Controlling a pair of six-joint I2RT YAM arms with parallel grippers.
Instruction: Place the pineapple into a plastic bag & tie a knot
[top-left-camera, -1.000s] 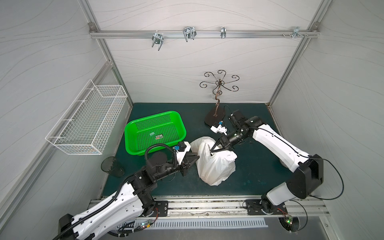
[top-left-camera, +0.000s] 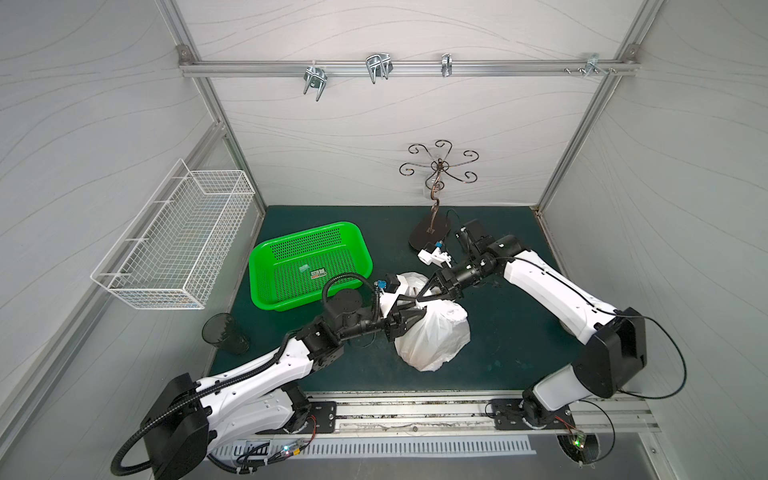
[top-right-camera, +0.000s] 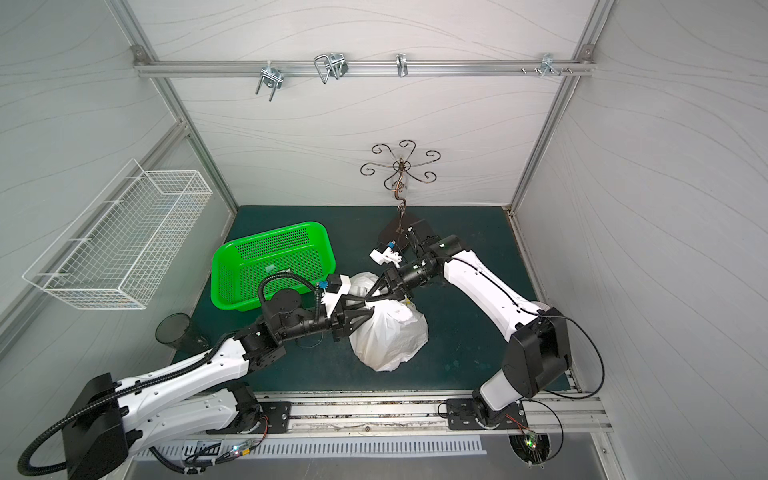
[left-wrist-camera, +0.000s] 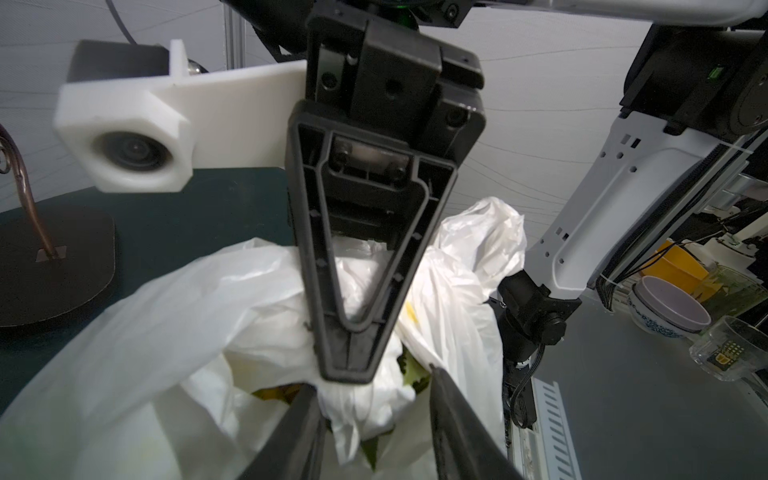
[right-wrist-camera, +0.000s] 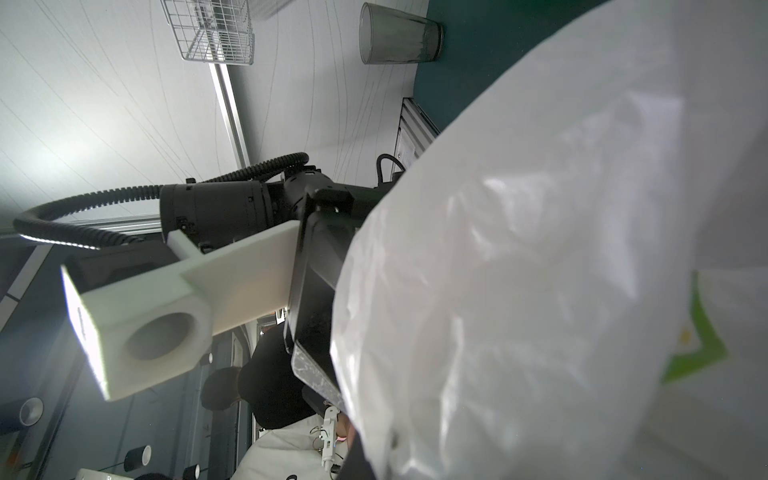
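The white plastic bag (top-left-camera: 433, 340) stands on the dark green tabletop (top-left-camera: 512, 352), its mouth loosely gathered. Inside, glimpses of the pineapple show: green leaves (left-wrist-camera: 413, 371) and a yellow-brown patch (left-wrist-camera: 276, 393); the bag hides the rest. Coming down from above in the left wrist view, my right gripper is shut at the bag's mouth, with bunched white plastic at its tips. My left gripper is open, its two fingers either side of that bunch and below the right tips. Bag plastic covers the right fingers in the right wrist view.
An empty green basket (top-left-camera: 272, 297) lies behind my left arm. Behind the right gripper stands a metal scroll stand (top-left-camera: 429, 232). A dark glass (top-left-camera: 226, 333) is at the left edge, under a wall-mounted wire basket (top-left-camera: 192, 240). The table's right front is clear.
My left gripper has moved right and a little away from the front edge, from beside the bag to its gathered mouth near the right gripper. The right arm has hardly moved.
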